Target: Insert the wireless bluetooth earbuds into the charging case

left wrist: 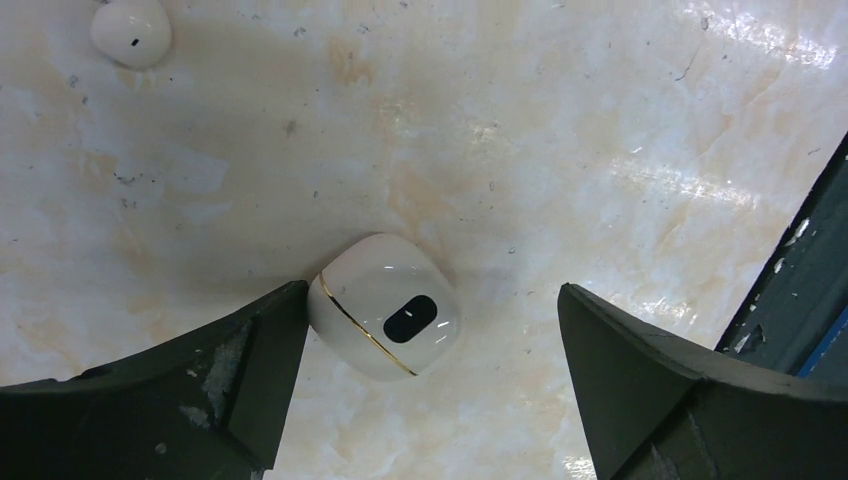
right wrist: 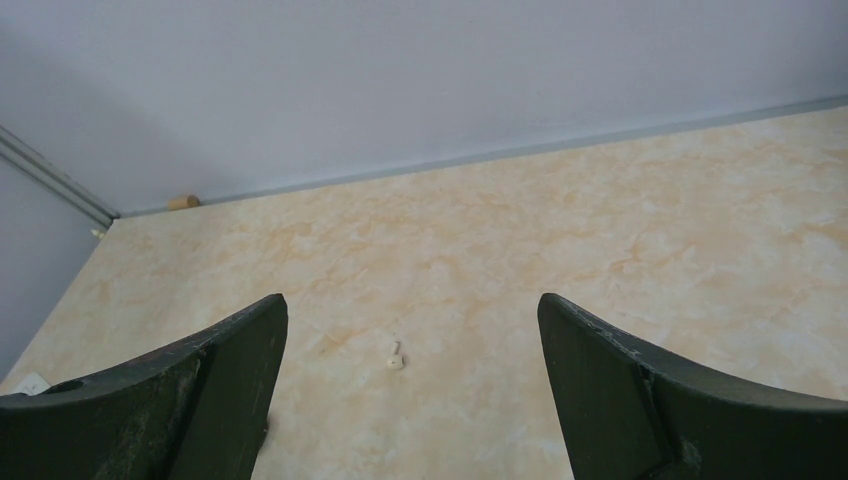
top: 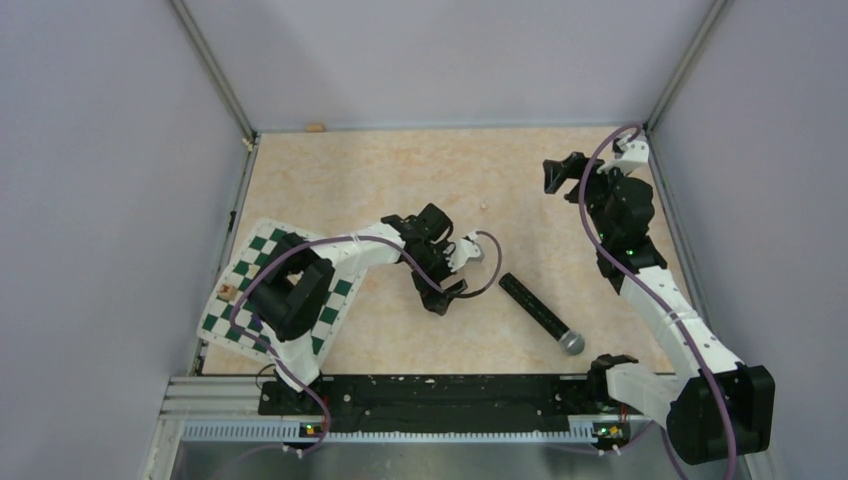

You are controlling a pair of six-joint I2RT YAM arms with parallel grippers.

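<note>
The white charging case (left wrist: pixel 365 275), glossy with a gold seam line and a dark oval, is on the table in the left wrist view. My left gripper is open around it, its left finger (left wrist: pixel 275 345) close against the case and a wide gap on the right. I cannot tell whether that finger touches. A white earbud (left wrist: pixel 131 33) lies apart at the upper left; it is a tiny speck, the earbud (top: pixel 484 206), from above. My right gripper stands open and empty over the right rear, the earbud (right wrist: pixel 396 360) farther off.
A microphone-like black stick with a silver end (top: pixel 540 312) lies right of the left arm. A green-and-white checkered board (top: pixel 340 300) is at the left, partly under that arm. A small wooden block (top: pixel 315 127) sits at the back edge. The rear middle table is clear.
</note>
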